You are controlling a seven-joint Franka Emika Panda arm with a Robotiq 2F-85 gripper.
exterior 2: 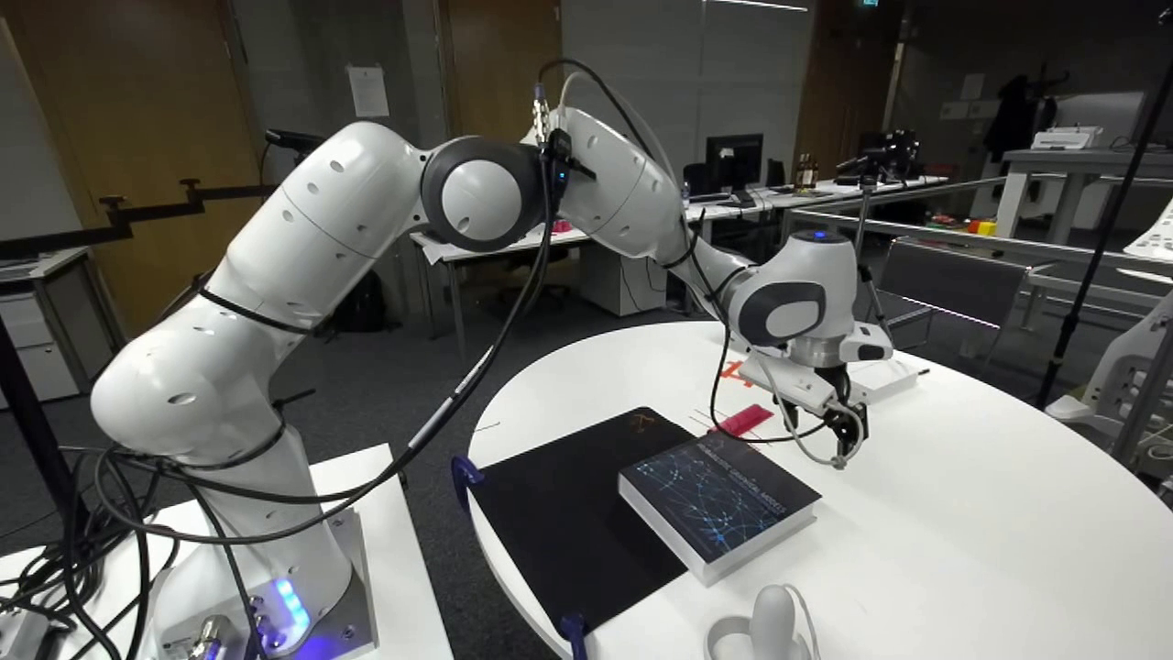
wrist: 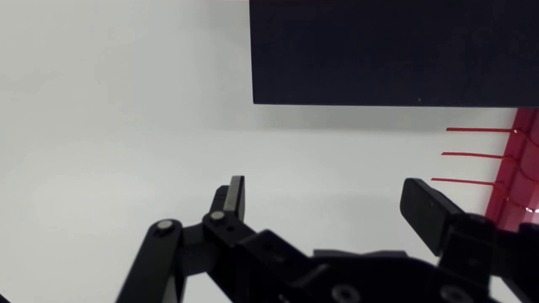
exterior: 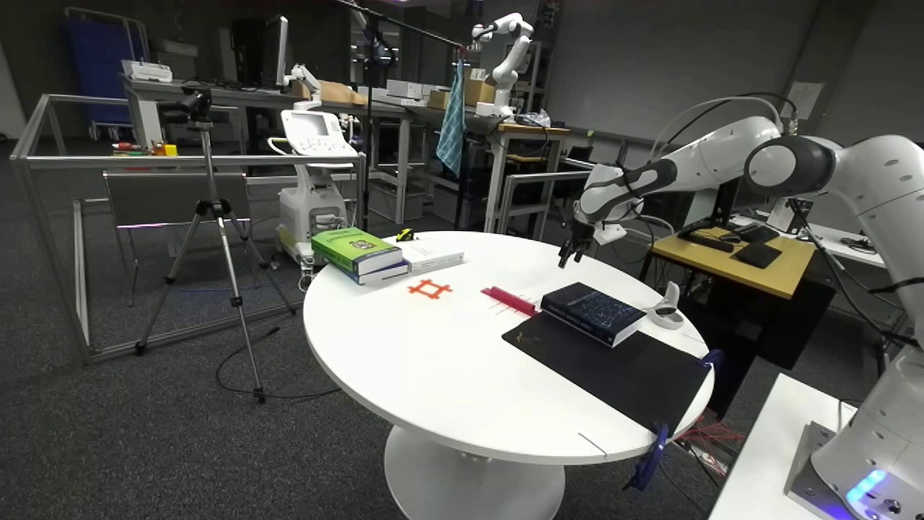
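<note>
My gripper stands open in the wrist view, its two fingers wide apart with only white table between them. Ahead of the fingers lies a dark book (wrist: 394, 55), its straight edge facing the gripper and clear of both fingertips. In exterior view 1 the gripper (exterior: 572, 251) hangs above the table on the far side of that dark book (exterior: 593, 312). From exterior view 2, the book (exterior 2: 720, 495) shows a blue line pattern on its cover and rests partly on a black mat (exterior 2: 572, 517). The gripper (exterior 2: 847, 434) is beyond it, apart from it.
A red holder with thin red strands (exterior: 509, 300) lies beside the book. Green and blue books (exterior: 356, 251), a white book (exterior: 430, 255) and an orange frame (exterior: 429, 289) occupy the far left. A white controller (exterior: 666, 308) sits near the edge. Blue clamps (exterior: 647, 455) grip the mat's edge.
</note>
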